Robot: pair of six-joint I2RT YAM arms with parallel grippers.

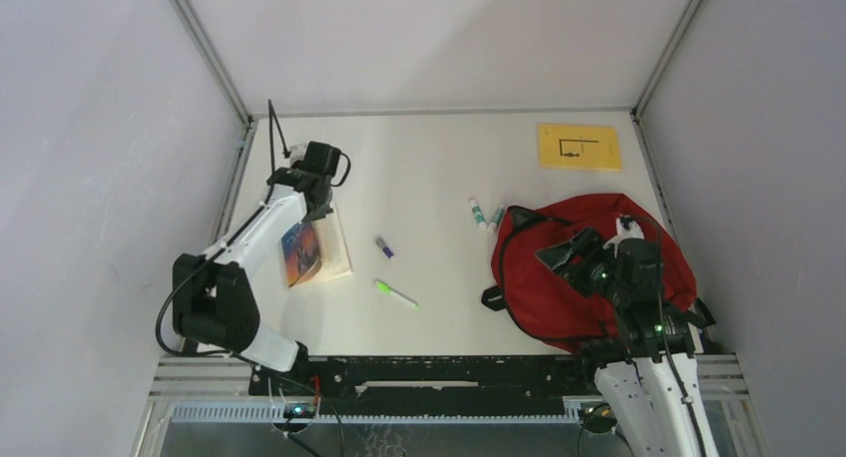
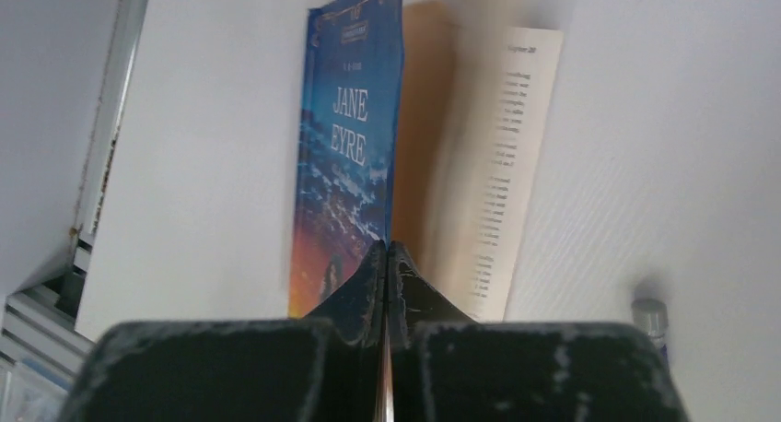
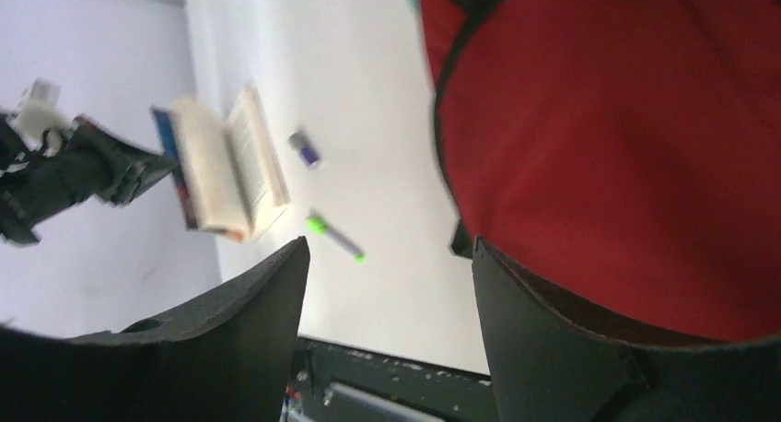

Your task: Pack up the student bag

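Note:
The Jane Eyre book lies at the left of the table, its front cover raised and its printed page showing. My left gripper is shut, its fingertips on the free edge of that thin cover. Over the red bag on the right, my right gripper hangs open with nothing between its fingers; its arm hides part of the bag. Between book and bag lie a green-and-white marker and a short purple-and-grey stick.
Two white-and-green sticks lie beside the bag's far left edge. A yellow notebook is flat at the back right. The back middle of the table is clear. Walls stand on both sides.

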